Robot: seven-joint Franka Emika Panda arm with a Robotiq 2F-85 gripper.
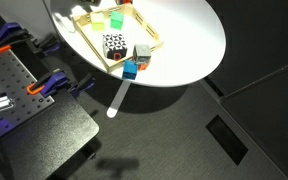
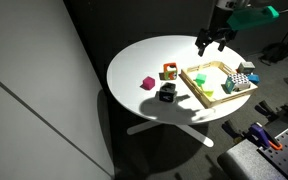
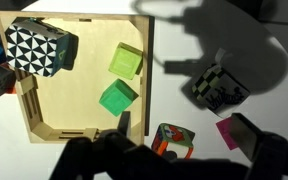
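In exterior view 2 my gripper (image 2: 212,47) hangs over the back of the white table, its fingers spread and nothing between them. The wrist view shows the open gripper with its dark fingers far apart at the lower edge. A wooden tray (image 3: 84,100) holds a green cube (image 3: 118,97), a yellow-green cube (image 3: 126,61) and a black-and-white patterned box (image 3: 34,50). Outside the tray are a checkered black cube (image 3: 219,88), a pink cube (image 3: 227,133) and a multicoloured cube (image 3: 173,138) with red and green faces.
A blue block (image 1: 130,69) is by the tray's outer edge, near a grey block (image 1: 142,52). Bare surface covers much of the round white table (image 1: 189,45). A dark side stand (image 1: 44,140) carries orange and blue clamp-like parts (image 2: 259,133).
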